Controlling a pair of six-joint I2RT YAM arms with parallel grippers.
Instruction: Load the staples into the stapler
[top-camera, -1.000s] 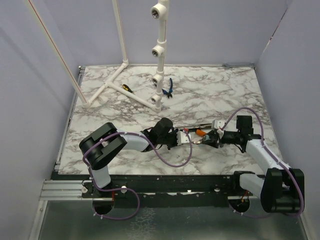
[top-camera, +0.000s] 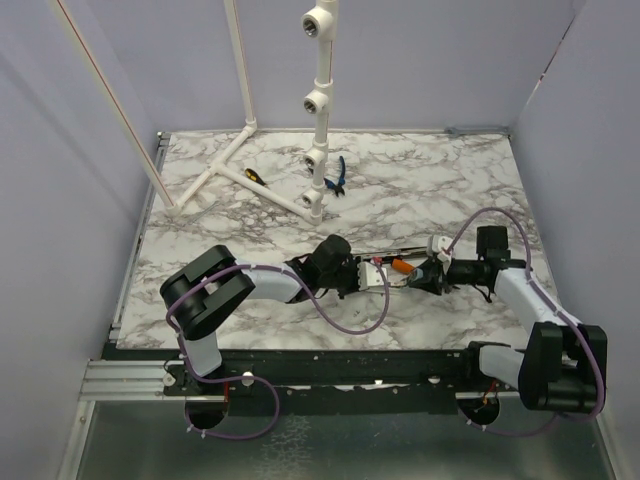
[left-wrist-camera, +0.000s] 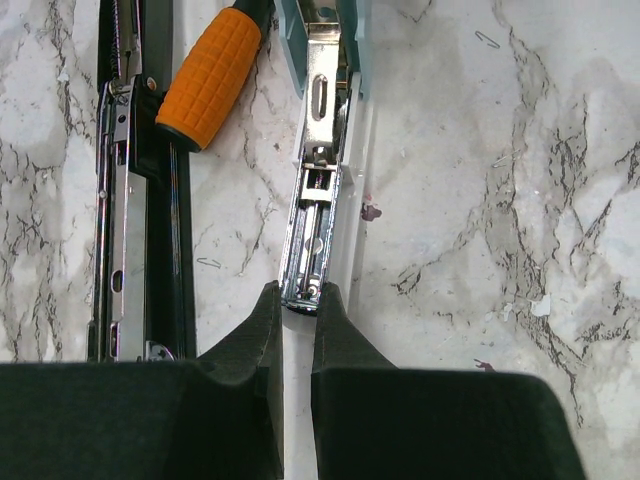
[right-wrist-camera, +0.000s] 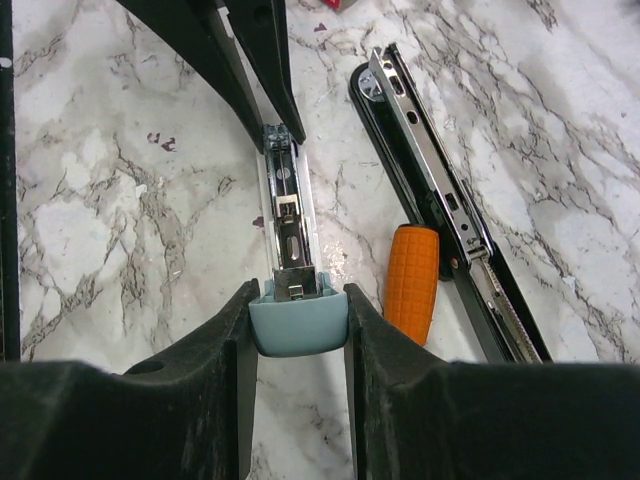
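Note:
The stapler lies between my two grippers, with its chrome magazine (left-wrist-camera: 312, 235) facing up and its teal rear end (right-wrist-camera: 300, 327) toward the right arm. My left gripper is shut on the magazine's front tip, one fingertip at each side. Opposite it, my right gripper has its fingers pressed on both sides of the raised teal lid. A pale base strip (left-wrist-camera: 354, 240) runs beneath the magazine. A small pale metal piece (right-wrist-camera: 288, 207) sits across the channel partway along; whether staples lie inside I cannot tell.
Behind the stapler lie a long black and metal tool (right-wrist-camera: 440, 190), resembling an opened stapler, and an orange handle (right-wrist-camera: 411, 285). Loose staples (left-wrist-camera: 487, 39) dot the marble. Pliers (top-camera: 336, 178) and the white pipe frame (top-camera: 265, 190) stand farther back. The table's right side is mostly clear.
Both grippers have shifted very slightly to the right, still at the stapler's two ends. Nothing else has visibly moved.

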